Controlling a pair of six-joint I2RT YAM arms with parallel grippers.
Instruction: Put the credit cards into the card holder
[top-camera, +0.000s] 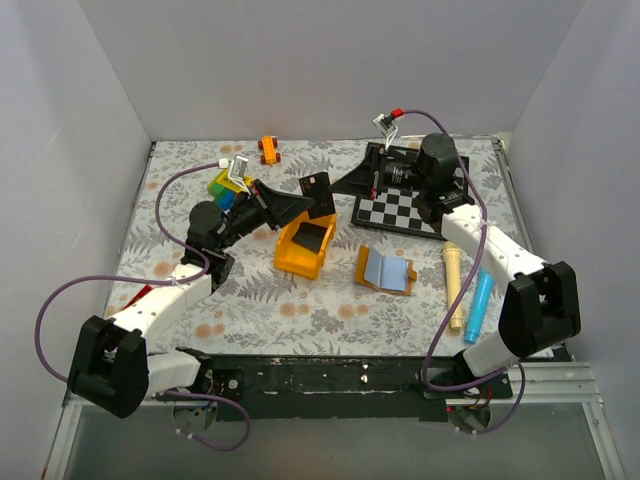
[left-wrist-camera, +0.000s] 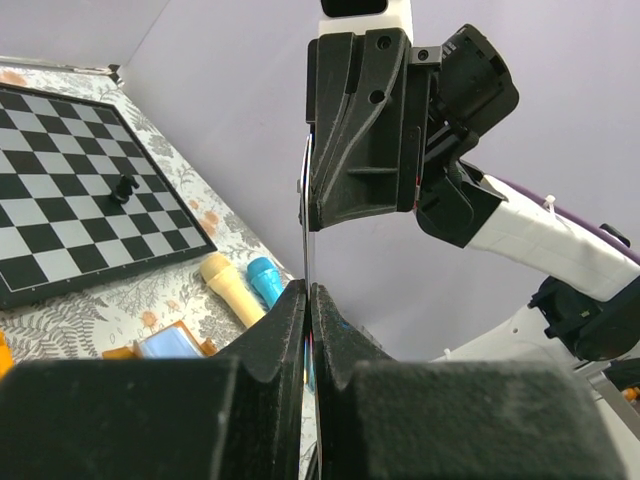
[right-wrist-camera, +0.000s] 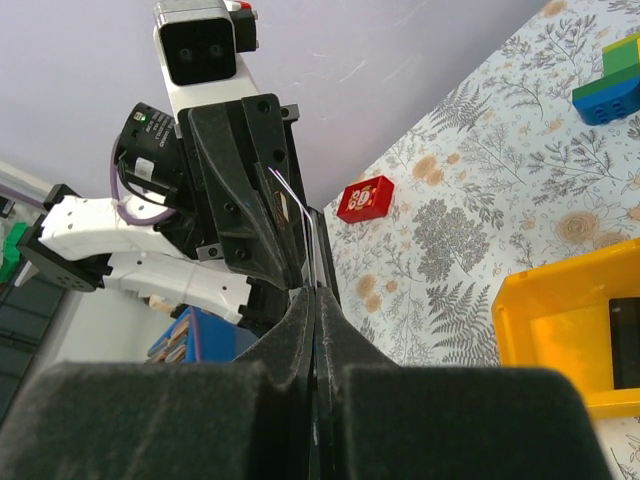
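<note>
A thin dark card (top-camera: 318, 195) is held upright between my two grippers above the yellow bin; the wrist views show it edge-on. My left gripper (top-camera: 300, 205) is shut on it from the left, and my right gripper (top-camera: 342, 186) is shut on it from the right. Inside the yellow bin (top-camera: 298, 260) lies another dark flat piece (top-camera: 309, 236). An open tan item with pale blue inner panels (top-camera: 386, 272), possibly the card holder, lies right of the bin on the cloth.
A checkerboard (top-camera: 395, 213) lies at the back right. Tan (top-camera: 453, 290) and blue (top-camera: 479, 306) tubes lie at the right. Colored blocks (top-camera: 224, 190) and a toy car (top-camera: 269, 150) are at the back left. The front middle is fairly clear.
</note>
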